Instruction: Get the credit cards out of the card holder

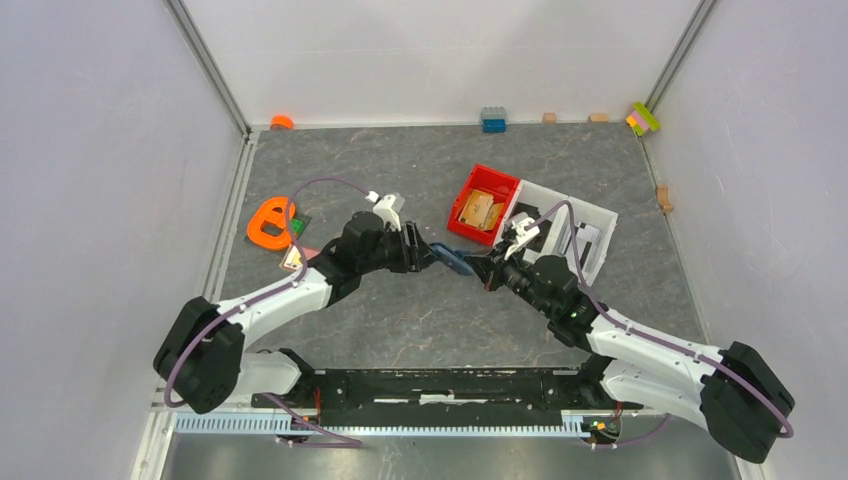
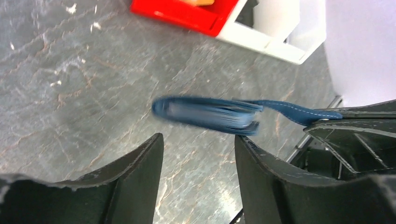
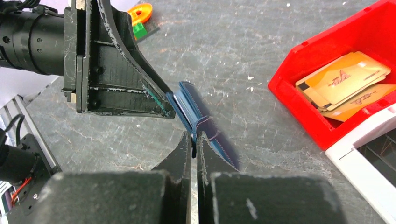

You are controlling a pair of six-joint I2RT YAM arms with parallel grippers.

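Note:
A dark blue card holder (image 1: pixel 449 257) hangs between my grippers above the grey floor, tilted and partly blurred in the wrist views. My right gripper is shut on its strap end, with the pale inner edges of the holder showing in the right wrist view. My left gripper stands open with its fingertips just short of the holder (image 2: pixel 205 112), nothing between them. Whether cards are inside is unclear.
A red bin (image 3: pixel 299 60) with orange packets and a white compartment tray (image 1: pixel 602 225) lie behind the right gripper. An orange object (image 1: pixel 260 228) sits at the left. The near floor is clear.

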